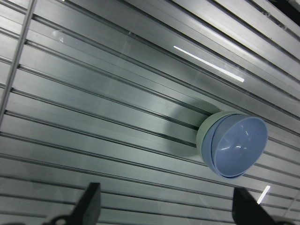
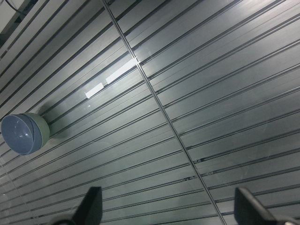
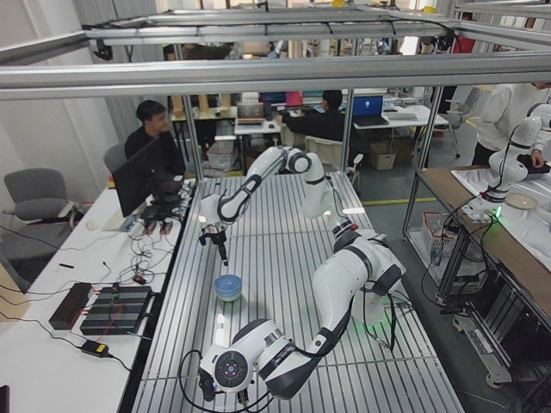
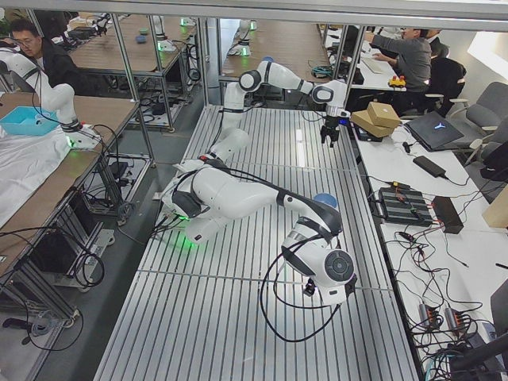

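Observation:
Three nested bowls, two blue inside pale green [image 3: 228,286] [image 4: 325,199] [image 1: 239,143] [image 2: 18,133], stand on the slatted metal table [image 3: 258,249]. My left gripper, on the near arm in the camera left view, hangs well above the table on the near side of the bowls, apart from them. My right gripper, on the far arm, is above the table beyond the bowls. In both wrist views the fingertips stand wide apart at the bottom edge with only table between them.
A white side desk [image 3: 52,361] with power units, cables and a monitor [image 3: 138,176] runs along one side. Overhead aluminium bars [image 3: 275,73] frame the table. Much of the slatted surface is bare; the arms' bases occupy the other side.

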